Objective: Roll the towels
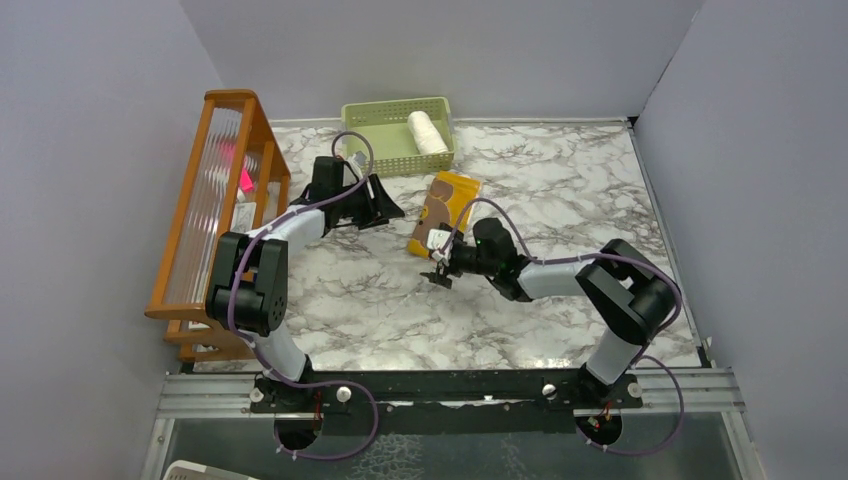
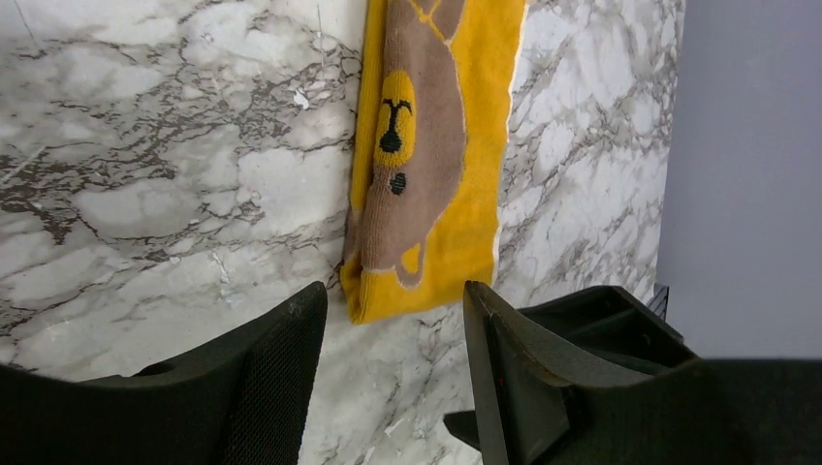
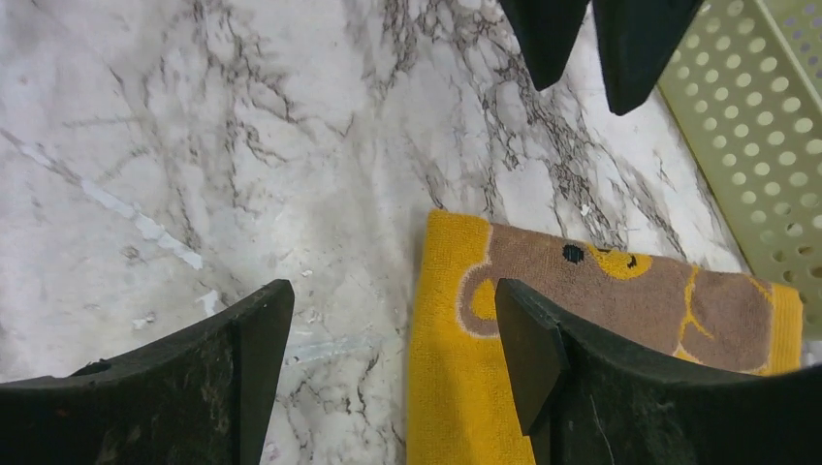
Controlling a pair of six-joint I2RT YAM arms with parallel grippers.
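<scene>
A yellow towel with a brown bear pattern lies as a folded strip on the marble-patterned table, its bear face showing in the left wrist view. Stacked layers show along one long edge. My left gripper stands open above the table, left of the towel's far half, holding nothing. By the towel's near end is my right gripper, also open. In the right wrist view, one of its fingers overlaps the towel, while the other is over bare table; contact cannot be told.
At the back stands a green basket with a white rolled towel inside, close beyond the towel's far end. A wooden shelf lines the left side. The table's front and right areas are largely clear.
</scene>
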